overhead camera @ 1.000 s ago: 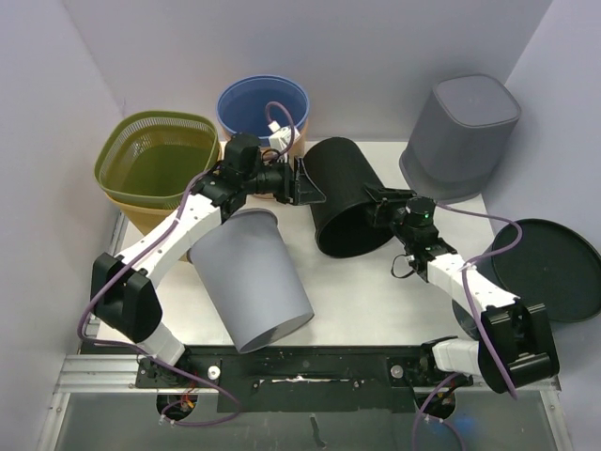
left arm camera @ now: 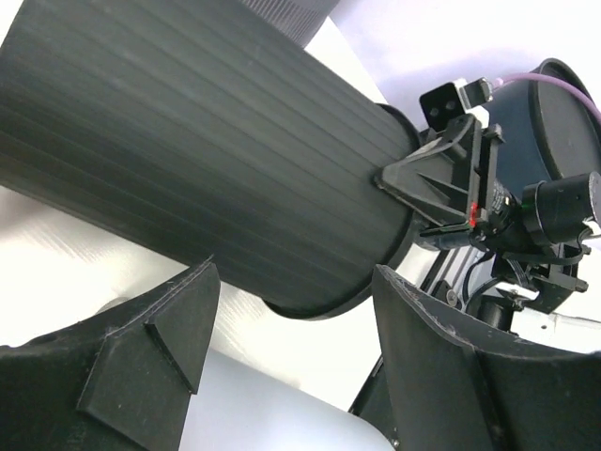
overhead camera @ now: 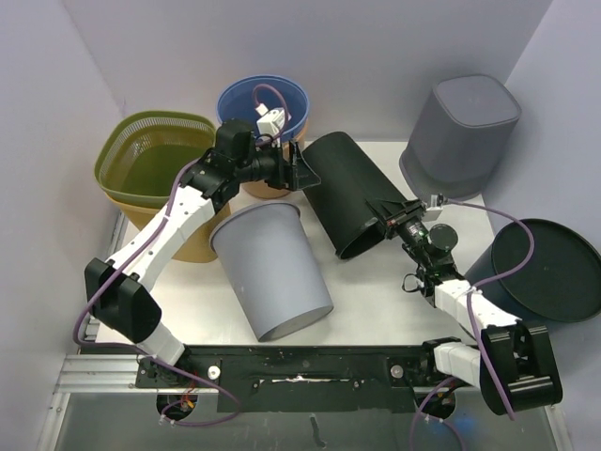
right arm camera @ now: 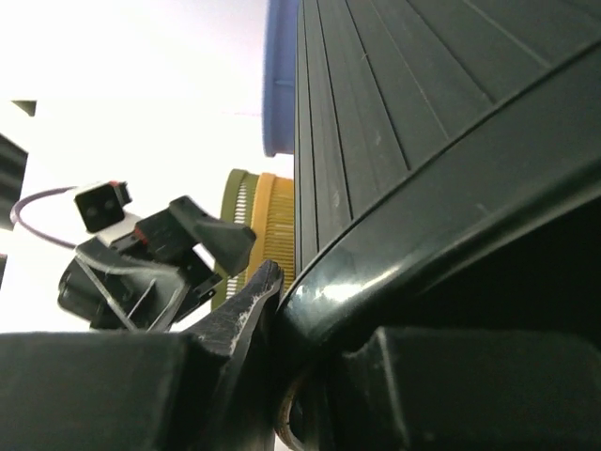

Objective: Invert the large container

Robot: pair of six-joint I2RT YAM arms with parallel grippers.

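Note:
The large black container (overhead camera: 343, 193) lies tilted on its side in the middle, ribbed wall up, rim toward the front right. My right gripper (overhead camera: 394, 214) is shut on that rim, which curves close across the right wrist view (right arm camera: 432, 188). My left gripper (overhead camera: 302, 169) hangs at the container's upper left with fingers apart; in the left wrist view its fingers frame the container's dark wall (left arm camera: 207, 141), with nothing seen held between them.
A grey bin (overhead camera: 268, 268) lies on its side at front centre. Green-yellow tubs (overhead camera: 155, 164) stand left, a blue bin (overhead camera: 263, 94) behind, a grey bin (overhead camera: 460, 132) back right, a dark bin (overhead camera: 535, 272) right. Bare table shows at front right.
The black container has shifted and turned with my right gripper, which moved toward the front and up. The grey bin has slid rightward. My left gripper has drawn slightly up and left.

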